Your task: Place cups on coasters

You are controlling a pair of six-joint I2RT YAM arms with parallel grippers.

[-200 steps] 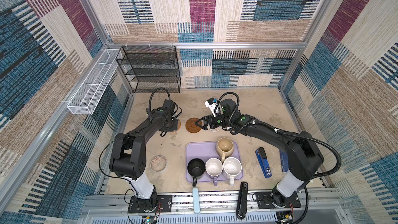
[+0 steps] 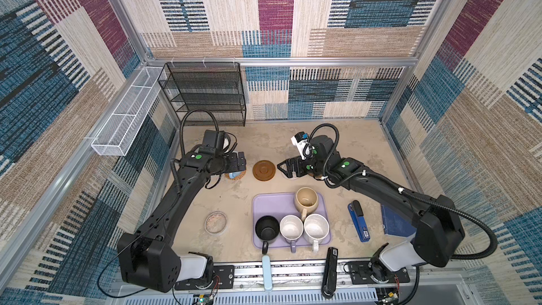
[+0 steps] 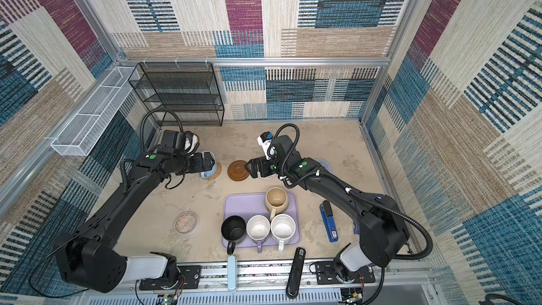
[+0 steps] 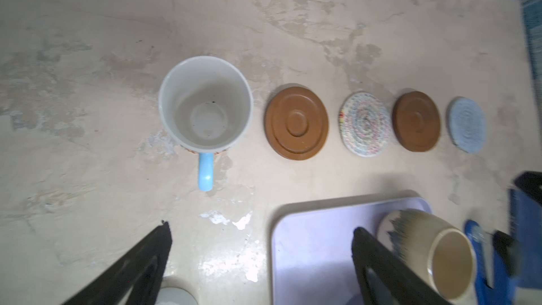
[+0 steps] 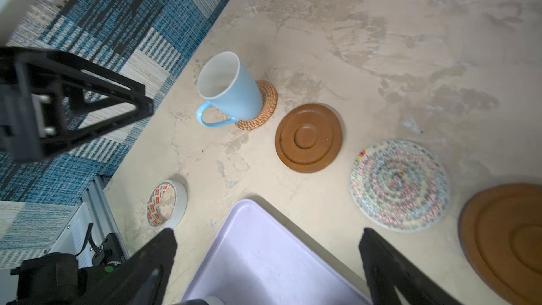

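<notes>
A light blue cup (image 5: 237, 93) stands on a woven coaster (image 5: 266, 98). Beside it are a brown coaster (image 5: 307, 135), a patterned coaster (image 5: 398, 183), another brown coaster (image 5: 502, 237) and a blue coaster (image 4: 465, 124). The lilac tray (image 2: 276, 203) holds a tan cup (image 2: 306, 200), a black cup (image 2: 267, 228), a white cup and a purple cup with a white inside. My left gripper is open above the table near the blue cup, empty. My right gripper is open above the tray's back and the coasters, empty.
A tape roll (image 2: 215, 223) lies at the front left, and a blue stapler (image 2: 359, 220) right of the tray. A black wire rack (image 2: 202, 87) is at the back left. The back of the table is otherwise clear.
The left arm has lifted up and a little toward the front from over the blue cup. The right arm has shifted a little to the right and up.
</notes>
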